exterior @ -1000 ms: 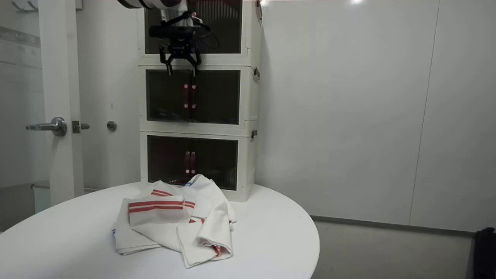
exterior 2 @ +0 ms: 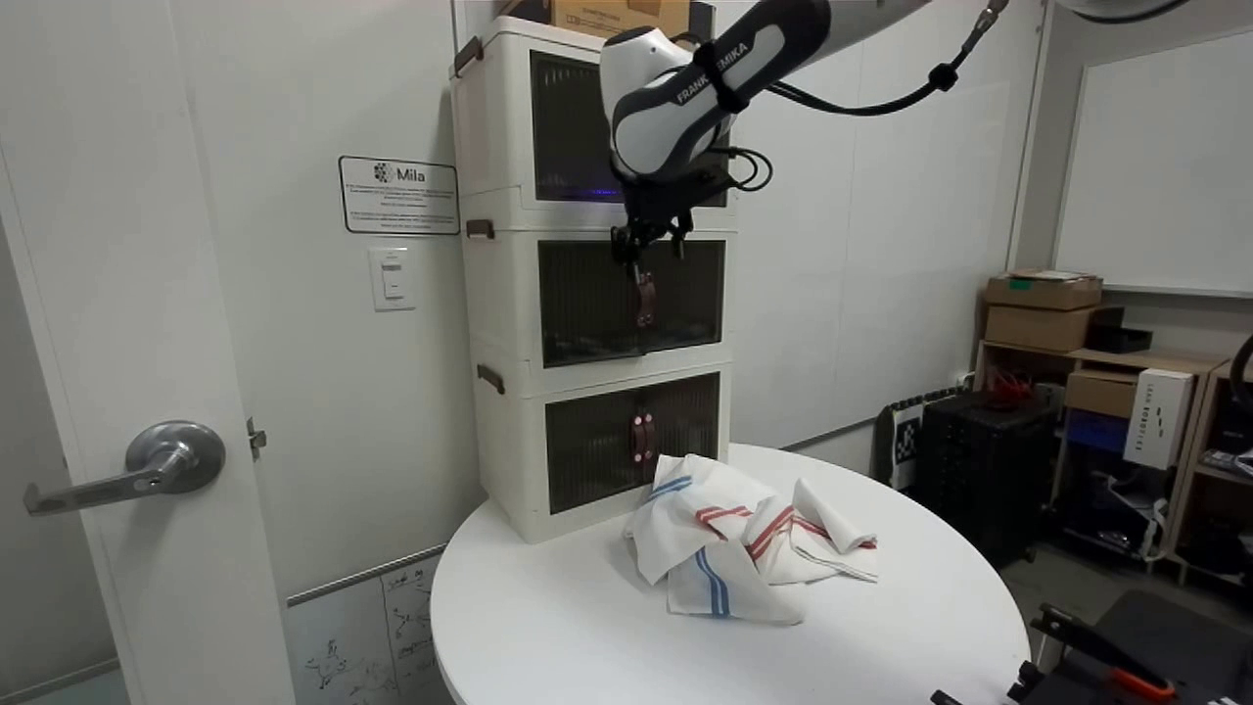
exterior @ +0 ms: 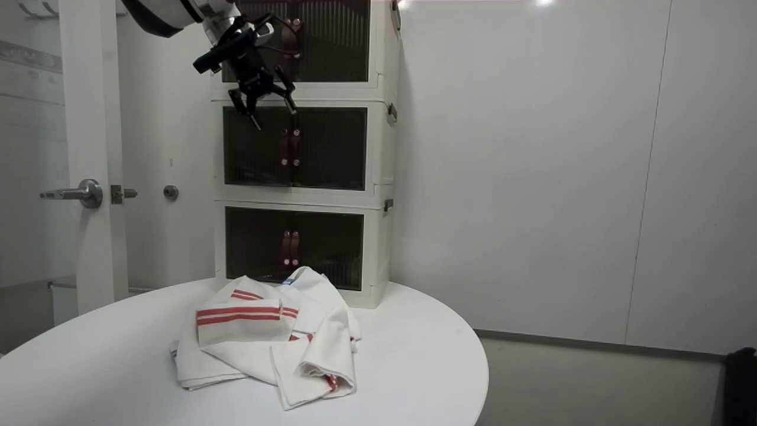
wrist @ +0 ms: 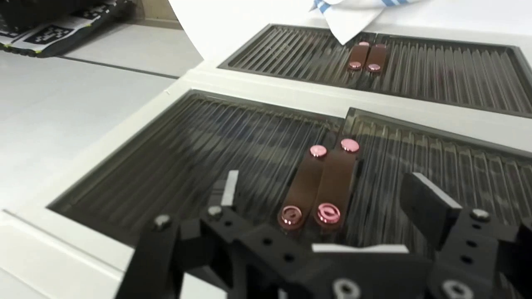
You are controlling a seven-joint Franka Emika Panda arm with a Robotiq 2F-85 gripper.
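Observation:
My gripper [exterior: 275, 120] hangs in the air in front of the cabinet stack, at the height of the middle cabinet [exterior: 330, 149]. Its fingers are spread wide in the wrist view, the left finger [wrist: 229, 189] and the right finger [wrist: 432, 207] well apart, with nothing held between them. Beyond them, the pair of dark red handles [wrist: 319, 187] on the middle cabinet's doors, one door slightly ajar, shows in the gap, not touched as far as I can see. Crumpled white towels [exterior 2: 734, 576] with red and blue stripes lie on the round white table [exterior 2: 529, 634].
The lowest cabinet [exterior: 330, 248] has closed doors, and the towels lie close in front of it. An upper cabinet [exterior: 333, 42] stands behind the arm. A door with a lever handle [exterior: 89, 193] is at the left. The table's right side is bare.
The gripper has tilted and its body has shifted left in exterior view 1, with the fingertips slightly lower. Its fingers stay spread. The towels and cabinet doors look the same.

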